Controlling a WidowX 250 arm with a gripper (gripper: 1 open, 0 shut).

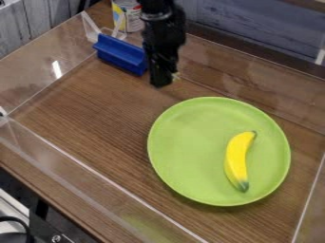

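My dark gripper [162,78] hangs over the wooden table at the upper middle, just right of a blue block-like object [118,55]; it looks shut, with nothing clearly visible between its fingers, though a small pale spot behind it is too small to tell. A green plate [191,152] lies at the lower right, with a yellow banana [238,161] on its right half.
A pale container [124,15] stands at the back left, partly hidden. The table's left and middle are otherwise bare wood [89,123]. A wall runs along the back right.
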